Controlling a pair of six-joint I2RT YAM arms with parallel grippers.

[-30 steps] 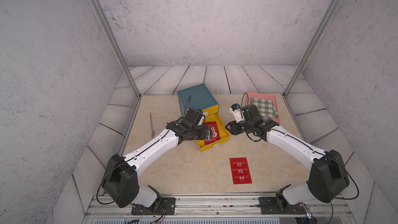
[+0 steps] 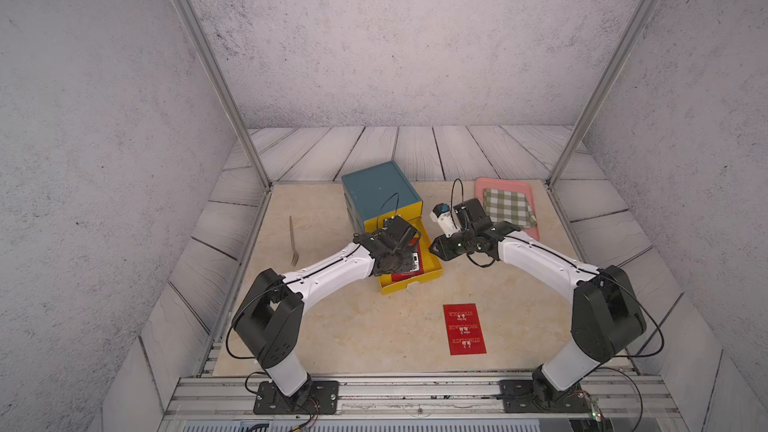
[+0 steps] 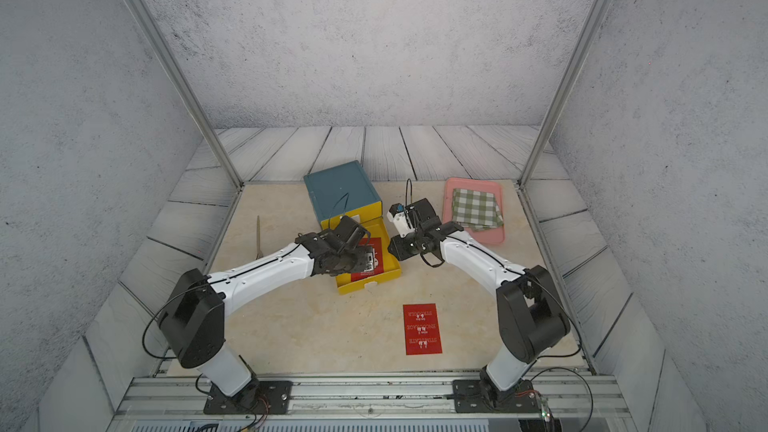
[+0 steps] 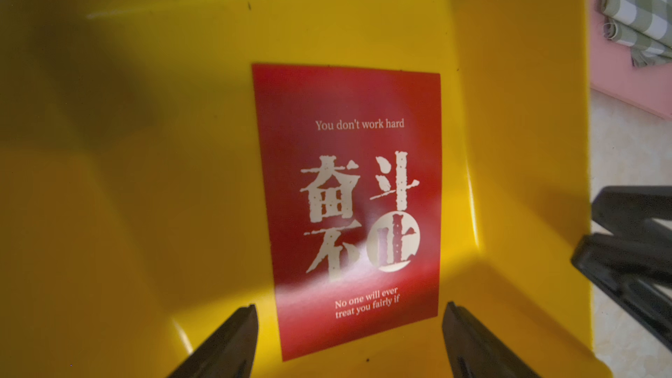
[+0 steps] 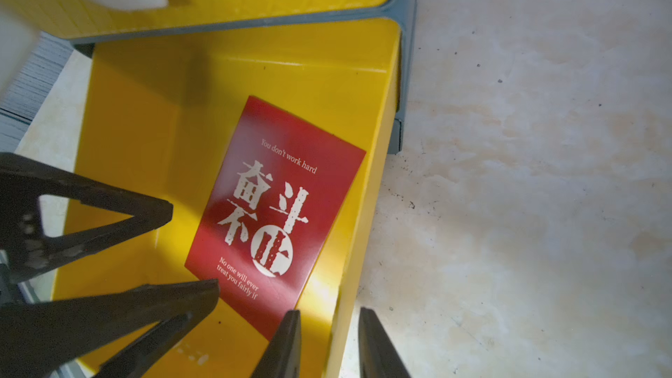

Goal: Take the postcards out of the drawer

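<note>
A red postcard [image 4: 357, 203] with white characters lies flat inside the pulled-out yellow drawer [image 5: 175, 98]. My left gripper is over the drawer, fingers wide apart and nothing gripped; the card's lower part shows between its fingers. In the right wrist view the left fingers [image 5: 105, 189] hang above the card's left side. My right gripper stands at the drawer's right wall, fingers part open on either side of the rim, with gaps visible. Another red postcard [image 2: 465, 329] rests on the table in front of the drawer.
The blue-grey drawer cabinet [image 2: 380, 188] stands behind. A pink tray [image 2: 534, 224] with a checked cloth [image 2: 509, 206] is at the back right, a fork [image 2: 293, 240] at the left. The table's front left is clear.
My left arm has swung right and forward over the drawer, now covering much of the card from above. The right gripper has shifted left to the drawer's side wall. The drawer has moved slightly.
</note>
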